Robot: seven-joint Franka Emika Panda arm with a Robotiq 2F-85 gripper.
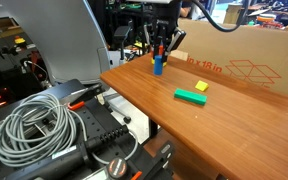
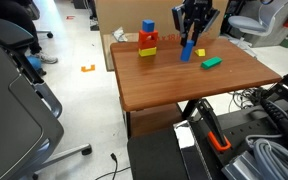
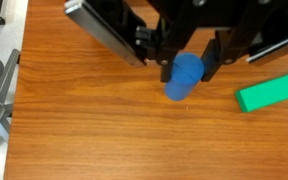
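Observation:
A blue cylinder (image 3: 181, 82) stands upright between the fingers of my gripper, which is shut on it near its top. In exterior view 1 the blue cylinder (image 1: 158, 69) is low over the wooden table (image 1: 216, 118); whether its base touches the wood I cannot tell. Exterior view 2 puts the gripper (image 2: 189, 40) to the right of a stack made of a yellow block (image 2: 147, 52), a red block (image 2: 147, 40) and a blue block (image 2: 149, 26). From exterior view 1 the arm and cylinder mostly hide that stack.
A green block (image 1: 191, 97) lies on the table close to the gripper, with a small yellow block (image 1: 201, 86) behind it. Cardboard (image 1: 234, 60) lines the far edge. The near right part of the tabletop is bare. Coiled cable (image 1: 34, 130) lies off the table.

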